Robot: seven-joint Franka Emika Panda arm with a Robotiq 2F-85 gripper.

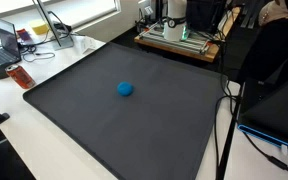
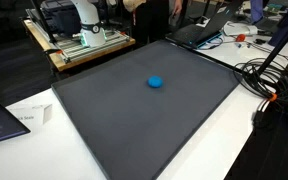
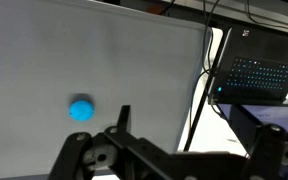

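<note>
A small round blue object lies on the dark grey mat, around its middle in exterior view 1. The second exterior view shows the same blue object towards the far part of the mat. In the wrist view the blue object is left of my gripper, apart from it. The two dark fingers are spread wide, and only bare mat and its edge with cables show between them. Neither exterior view clearly shows the gripper.
An orange can stands beside the mat on the white table. A laptop sits beyond the mat's edge in the wrist view. Black cables run along one side. Most of the mat is bare.
</note>
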